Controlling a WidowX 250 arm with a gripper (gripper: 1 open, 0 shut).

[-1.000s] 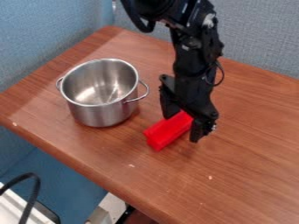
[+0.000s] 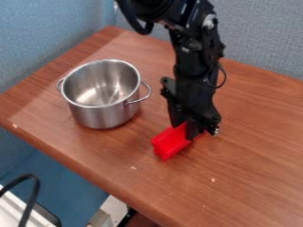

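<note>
A red block lies on the wooden table right of and in front of the steel pot. My black gripper is lowered over the block's far end, its fingers close around or on it; the fingertips are dark and overlap, so whether they grip it is unclear. The steel pot, empty with two wire handles, stands on the left.
The wooden table is clear on the right and in front. Blue-grey walls stand behind and left. A white object with a black cable is off the table at the lower left.
The gripper has shifted and its fingers have moved around the block's far end. The red block sits slightly further right and toward the front than a second ago.
</note>
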